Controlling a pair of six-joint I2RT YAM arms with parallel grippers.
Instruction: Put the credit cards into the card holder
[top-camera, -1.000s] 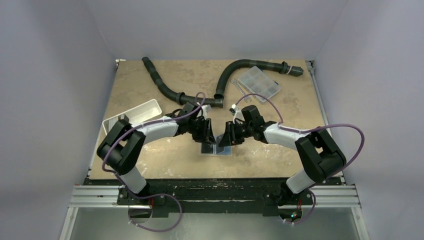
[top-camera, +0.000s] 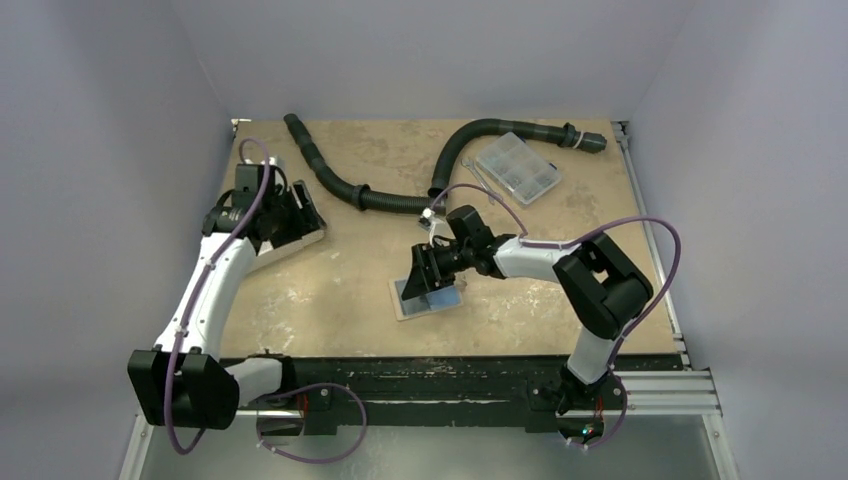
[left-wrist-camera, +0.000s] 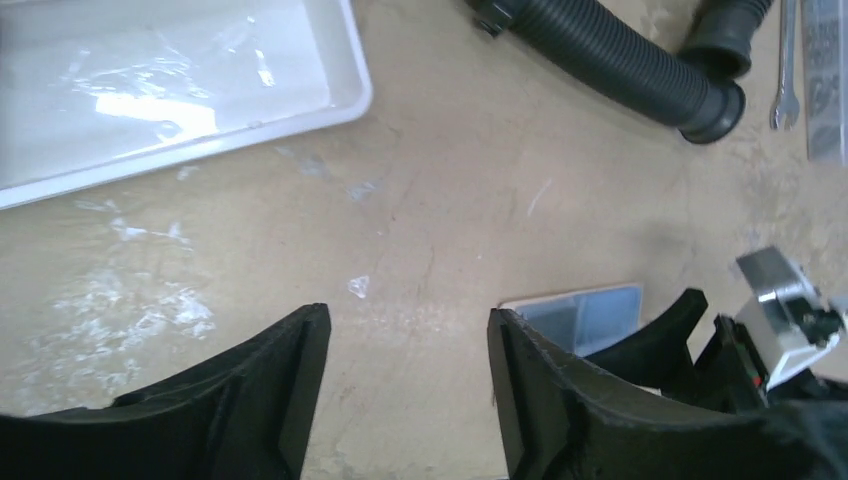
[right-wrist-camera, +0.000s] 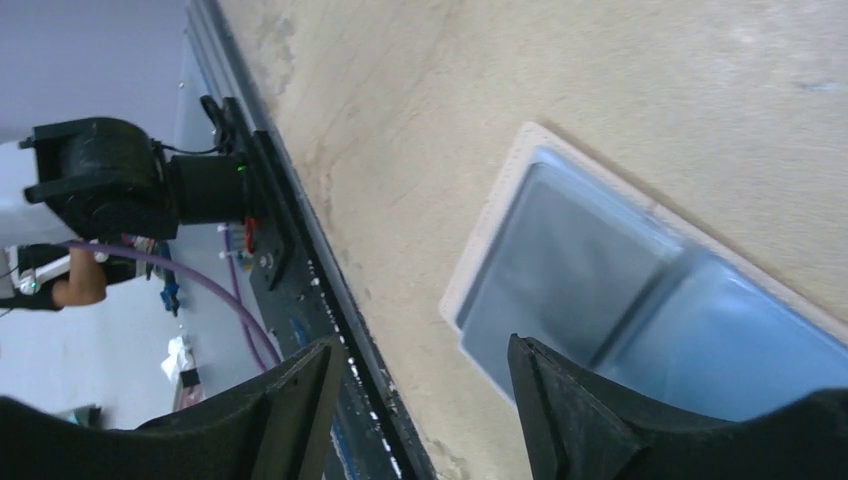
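Observation:
The card holder (top-camera: 447, 298) lies open and flat, slightly turned, near the front middle of the table. Two blue-grey pockets (right-wrist-camera: 570, 260) and a pale border show in the right wrist view. My right gripper (top-camera: 412, 284) stands open over it, one finger (right-wrist-camera: 555, 400) overlapping the holder in view; I cannot tell whether they touch. My left gripper is part open with nothing between its fingers, above the white tray (top-camera: 285, 250) at the left. The visible part of the tray (left-wrist-camera: 270, 60) is bare in the left wrist view. No loose credit card shows clearly now.
Dark corrugated hoses (top-camera: 395, 203) lie across the back. A clear compartment box (top-camera: 519, 168) and a wrench (top-camera: 478, 178) sit at the back right. Between tray and holder the table is free.
My left arm has swung left from the holder to over the tray. My right gripper has shifted left and a little down in view, and the holder has turned and slid slightly left.

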